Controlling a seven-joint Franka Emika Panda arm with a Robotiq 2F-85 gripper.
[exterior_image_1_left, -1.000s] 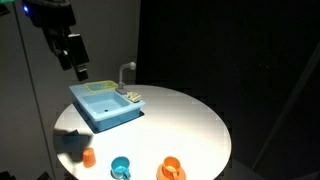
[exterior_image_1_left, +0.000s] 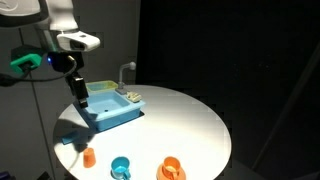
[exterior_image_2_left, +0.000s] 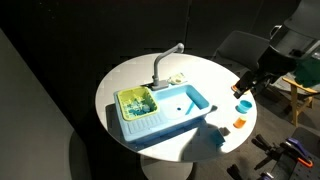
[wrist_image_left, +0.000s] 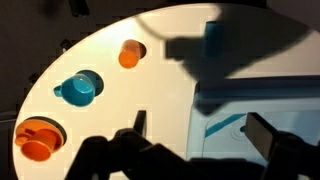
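Observation:
My gripper hangs open above the table beside the light-blue sink basin (exterior_image_1_left: 118, 118), with nothing between its fingers. In the wrist view the basin's near edge lies beneath the right side of the fingers. A small orange cup (wrist_image_left: 130, 53), a blue mug (wrist_image_left: 76, 91) and an orange mug (wrist_image_left: 38, 145) are off to the left. Apart from them, a small dark-blue block (wrist_image_left: 212, 40) lies in the arm's shadow near the table edge. In exterior view 1 the orange mug (exterior_image_1_left: 171, 164) rests on an orange saucer (exterior_image_1_left: 163, 175).
A grey faucet (exterior_image_2_left: 168, 62) rises behind the basin. A yellow-green drying rack (exterior_image_2_left: 135, 103) sits at the basin's side, holding things too small to name. The right part of the white round table (exterior_image_1_left: 195, 120) is bare.
Over the last second my gripper has come lower toward the basin in exterior view 1. Everything on the table has stayed in place.

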